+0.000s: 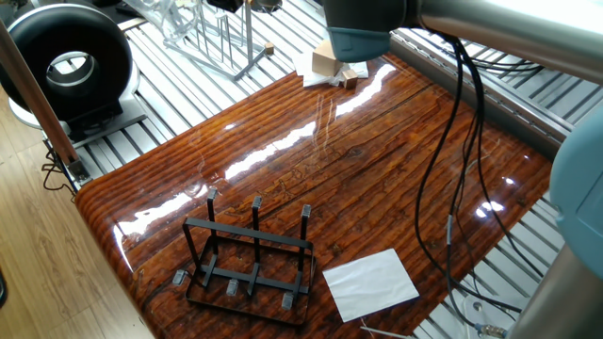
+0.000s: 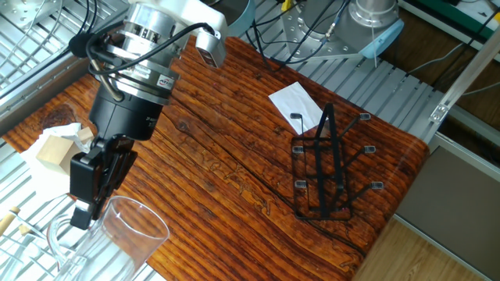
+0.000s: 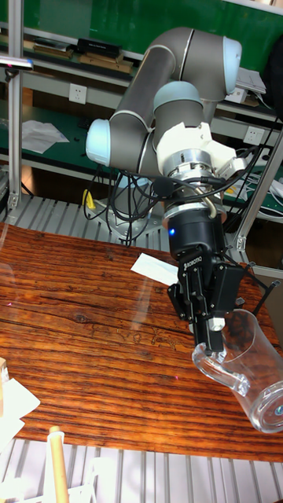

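A clear glass mug [image 3: 254, 368] hangs tilted from my gripper [image 3: 209, 345], which is shut on its handle [image 3: 228, 372]. In exterior view 2 the mug [image 2: 129, 234] shows at the lower left, its open rim toward the table, with the black gripper [image 2: 84, 212] at the handle side. Only part of the mug [image 1: 175, 21] enters exterior view 1, at the top edge. A black metal rack [image 1: 250, 273] with several upright prongs stands empty on the glossy wooden table [image 1: 283, 188], well away from the mug.
A white sheet [image 1: 371, 284] lies beside the rack. Wooden blocks [image 1: 327, 58] rest on white wrapping at the table's far edge, near a wire rack [image 1: 221, 42]. Black cables [image 1: 450, 169] hang from the arm. The table's middle is clear.
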